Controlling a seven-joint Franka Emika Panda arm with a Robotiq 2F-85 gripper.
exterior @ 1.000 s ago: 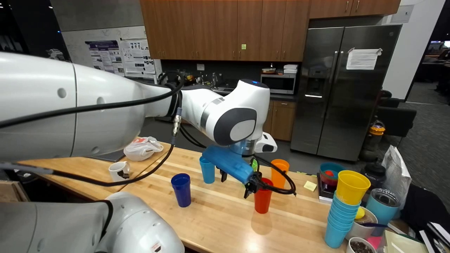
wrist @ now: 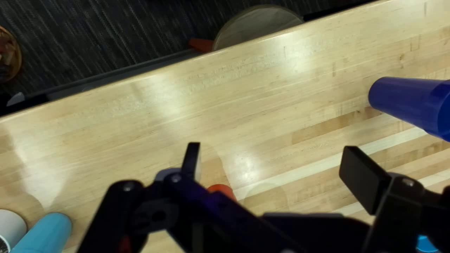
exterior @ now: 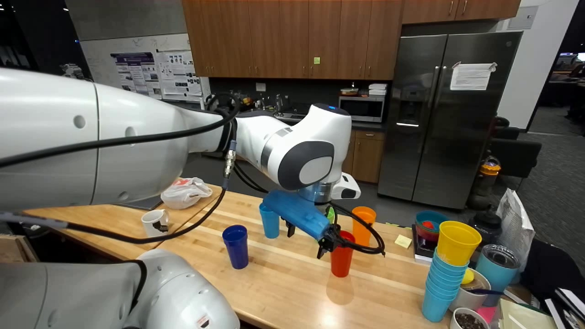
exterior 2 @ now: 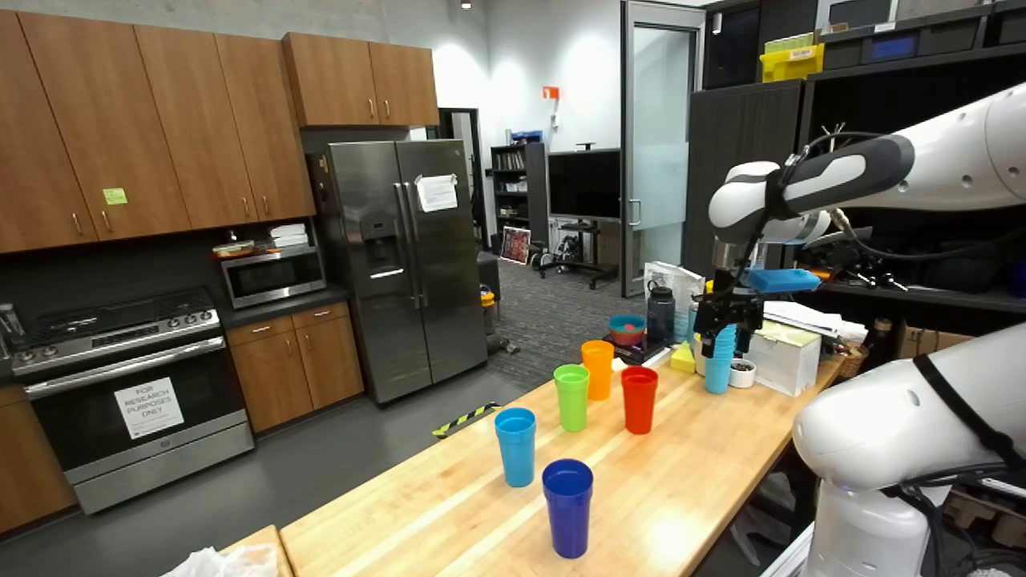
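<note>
My gripper [exterior: 305, 241] hangs above the wooden table, its two fingers wide apart with only bare wood between them in the wrist view [wrist: 276, 170]. Upright cups stand below and around it: dark blue [exterior 2: 568, 510], light blue [exterior 2: 516, 448], green [exterior 2: 572, 399], orange [exterior 2: 598, 371] and red [exterior 2: 640, 401]. Part of the green cup is hidden behind the gripper in exterior view 1. Only a bit of the red cup [wrist: 222, 190] shows past the gripper in the wrist view, while the dark blue cup [wrist: 405, 103] is at the right.
At the table's right end, a yellow cup [exterior: 459, 243] tops a stack of light blue cups [exterior: 443, 286], close to a bottle, bowls and papers. A mug [exterior: 156, 223] and a plastic bag [exterior: 185, 192] sit at the left. The front middle of the table is clear.
</note>
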